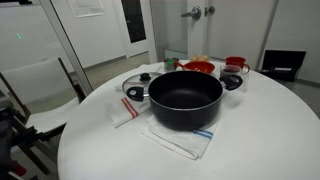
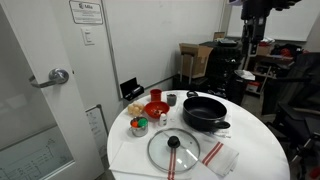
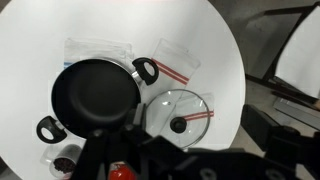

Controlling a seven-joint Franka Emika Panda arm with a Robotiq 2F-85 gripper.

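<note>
A black two-handled pot (image 1: 186,98) stands upright on a folded white cloth with blue stripes (image 1: 178,138); its inside looks empty from above. Beside it lies a glass lid (image 3: 178,112) with a black knob. A red-striped white cloth (image 1: 125,111) rests near the pot's handle on the table. My gripper is open, with nothing between its fingers. In exterior view 2 the gripper (image 2: 249,60) hangs high above the table, clear of the pot (image 2: 205,112) and the lid (image 2: 172,149).
A red bowl (image 2: 156,108), a red cup (image 2: 156,96) and a bowl of colourful pieces (image 2: 139,126) share the white round table (image 1: 260,140). Its surface around the cloths is largely clear. A white chair (image 1: 42,88) stands beyond its edge.
</note>
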